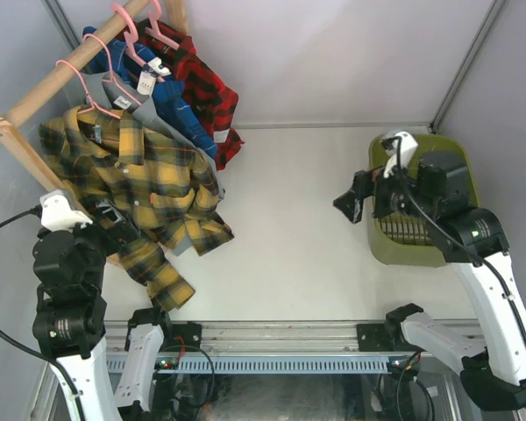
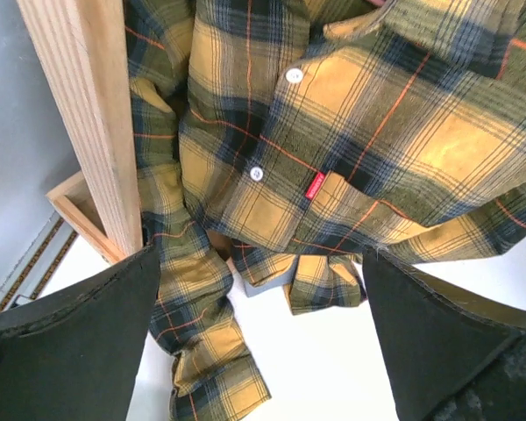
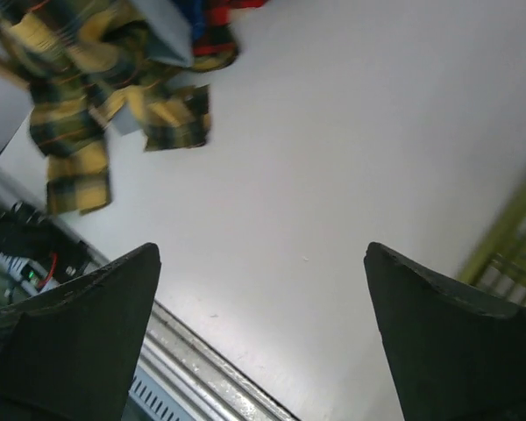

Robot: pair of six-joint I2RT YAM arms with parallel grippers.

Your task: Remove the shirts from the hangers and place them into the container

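A yellow and black plaid shirt (image 1: 149, 180) hangs on a pink hanger (image 1: 89, 92) at the near end of the wooden rail (image 1: 57, 77). Its buttoned front (image 2: 272, 140) and a small red tag fill much of the left wrist view. My left gripper (image 1: 114, 224) stands open just in front of the shirt's lower front, with no cloth between its fingers. Far to the right, over the table just left of the green basket, my right gripper (image 1: 351, 202) is open and empty. In the right wrist view the shirt's hem and sleeve (image 3: 79, 167) show at upper left.
Grey, blue plaid (image 1: 177, 103) and red plaid (image 1: 215, 92) shirts hang behind on more pink hangers. A wooden post (image 2: 92, 114) rises close beside the left gripper. The green basket (image 1: 390, 250) stands at right; the white table (image 1: 289, 193) between is clear.
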